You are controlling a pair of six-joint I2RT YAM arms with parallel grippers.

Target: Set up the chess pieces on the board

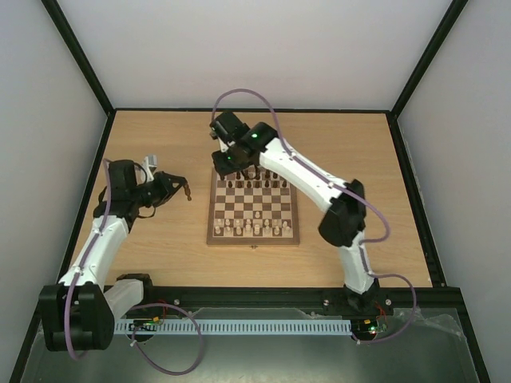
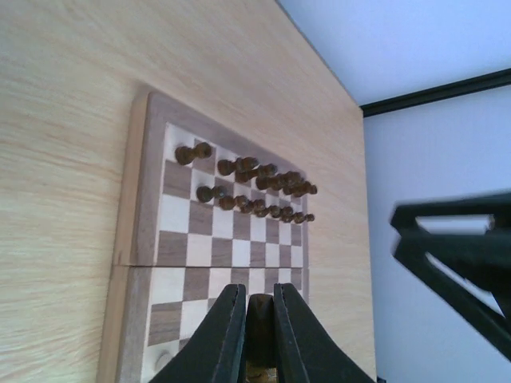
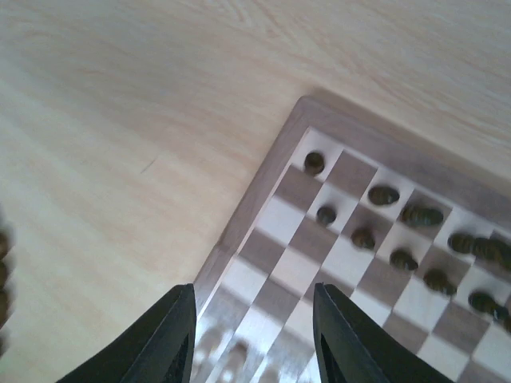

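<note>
The chessboard (image 1: 252, 209) sits mid-table, white pieces (image 1: 257, 228) along its near side and dark pieces (image 2: 227, 203) along its far rows. My left gripper (image 1: 184, 187) is left of the board, shut on a dark chess piece (image 2: 260, 335), which hangs between its fingertips. My right gripper is over the board's far left part; in the right wrist view its fingers are open with nothing held between them, and dark pieces (image 3: 362, 238) stand on the squares below.
Bare table (image 1: 351, 152) lies around the board, widest at the left and right. Dark frame edges and pale walls bound the table. The right arm reaches diagonally across the board's upper right.
</note>
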